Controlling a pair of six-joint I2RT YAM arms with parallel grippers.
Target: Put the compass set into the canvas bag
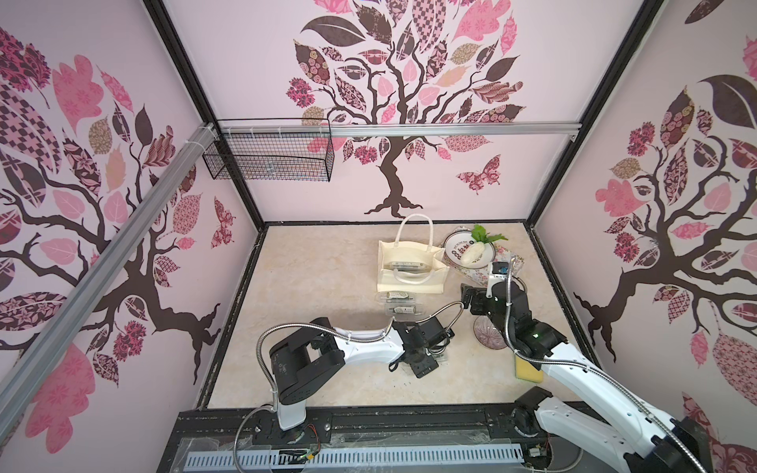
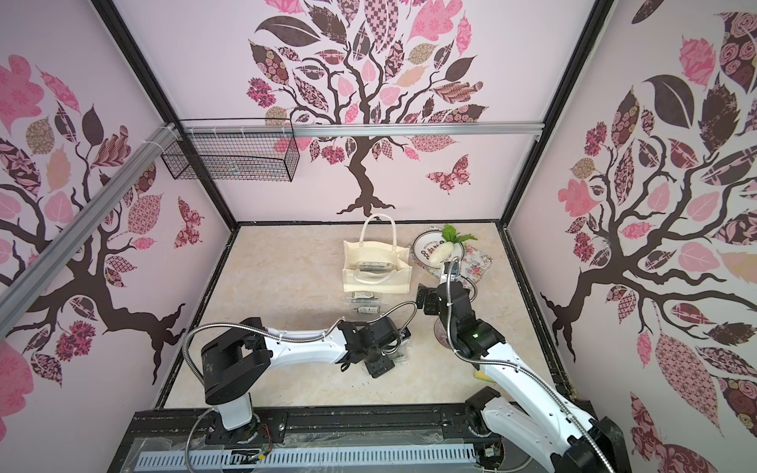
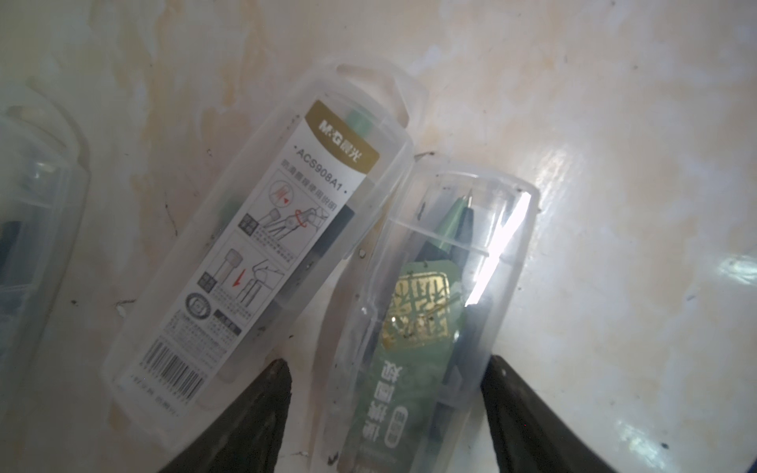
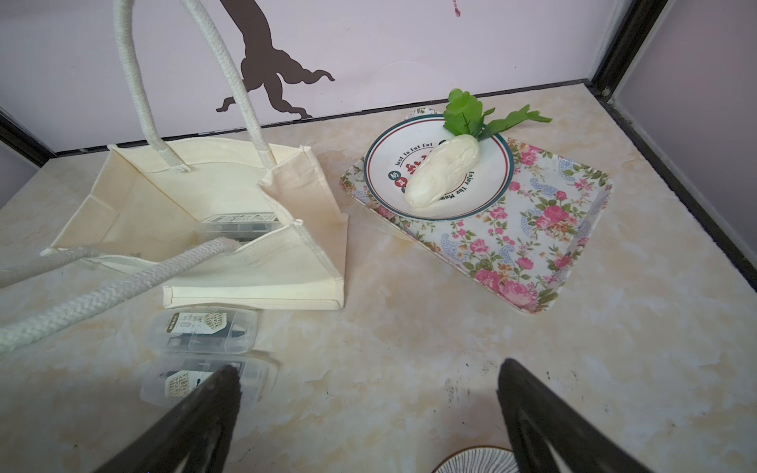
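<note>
In the left wrist view, a clear compass set (image 3: 418,315) with a green label lies between the fingers of my left gripper. The fingers stand part open, with a gap on the left side of the case and the right finger (image 3: 508,402) at its edge. Next to it lies another compass set (image 3: 260,236), label side up. The cream canvas bag (image 4: 307,268) stands open at the back, with one compass set (image 4: 236,224) inside. Two more sets (image 4: 206,329) lie before it. My right gripper hangs open and empty.
Right of the bag, a floral tray (image 4: 544,213) carries a plate (image 4: 378,189) with a white radish. A striped round dish (image 1: 489,332) sits under the right arm, near a yellow sponge (image 1: 528,370). The table's left side is clear.
</note>
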